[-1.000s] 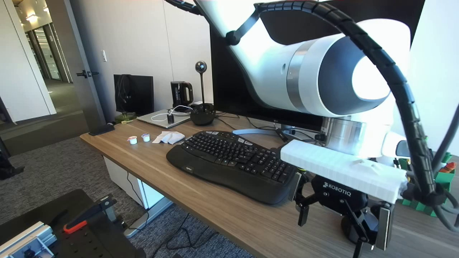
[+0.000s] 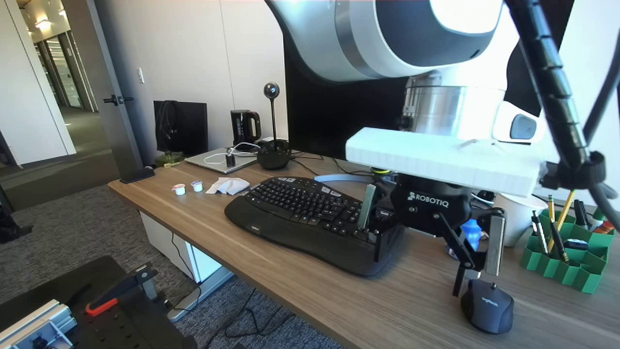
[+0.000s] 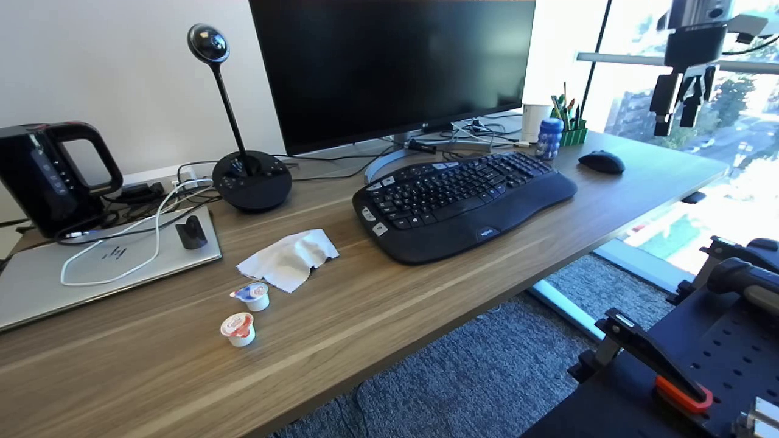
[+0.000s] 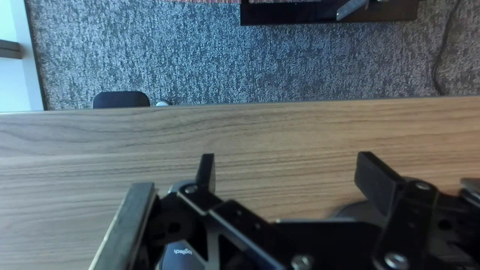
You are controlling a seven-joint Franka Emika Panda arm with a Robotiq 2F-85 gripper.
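My gripper is open above the desk, its fingers spread wide with nothing between them. In exterior view 1 it hangs over the gap between the keyboard's right end and the mouse. The black keyboard (image 2: 314,218) lies along the desk in front of the monitor. A dark Logitech mouse (image 2: 488,307) sits to its right, resting on the wood. The wrist view shows part of the mouse (image 4: 181,257) under my left-hand finger and only an edge of the keyboard (image 4: 360,211) behind the other. In exterior view 2 my gripper (image 3: 675,128) appears high at the right.
Behind the keyboard and mouse stand a blue bottle (image 3: 549,139), a white cup (image 3: 535,123) and a green pen holder (image 2: 566,261). Two creamer cups (image 3: 238,330) and a white cloth (image 3: 288,259) lie at the left. The desk's front strip (image 4: 270,135) is clear.
In exterior view 1 my gripper has risen and shifted left and back from over the mouse, leaving the mouse and pen holder more exposed.
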